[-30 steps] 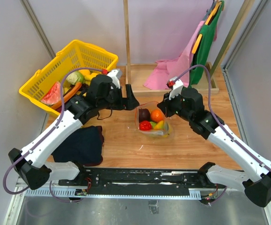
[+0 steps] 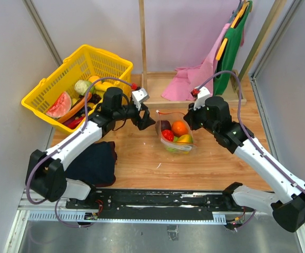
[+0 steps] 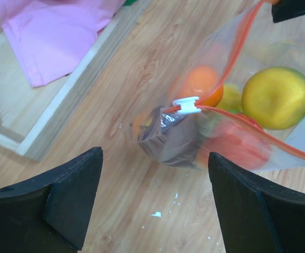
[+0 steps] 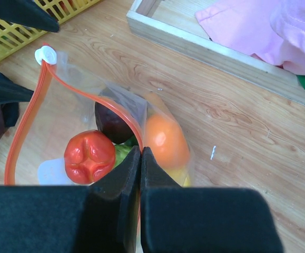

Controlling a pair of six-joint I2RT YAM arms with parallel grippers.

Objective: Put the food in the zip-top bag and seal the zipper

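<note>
The clear zip top bag [image 2: 186, 148] stands on the table, its orange-edged mouth gaping. Inside are an orange [image 2: 179, 127], a dark purple item [image 2: 165, 125], a red pepper [image 4: 89, 156] and a yellow fruit [image 3: 277, 98]. A white zip slider [image 3: 188, 105] sits at one end of the orange zipper. My left gripper [image 2: 151, 123] is open and empty, its fingers [image 3: 70, 184] spread short of that slider. On the opposite side, my right gripper is shut on the bag's orange rim, with the film running into its fingertips.
A yellow basket [image 2: 36, 105] of other food stands at the back left. Dark folded cloth [image 2: 93, 164] lies front left. Behind the bag is a wooden frame [image 2: 160, 79] with pink cloth [image 2: 186, 84]. The table's front middle is clear.
My left arm has swung and turned. My right gripper has shifted slightly right, with the bag's mouth drawn along.
</note>
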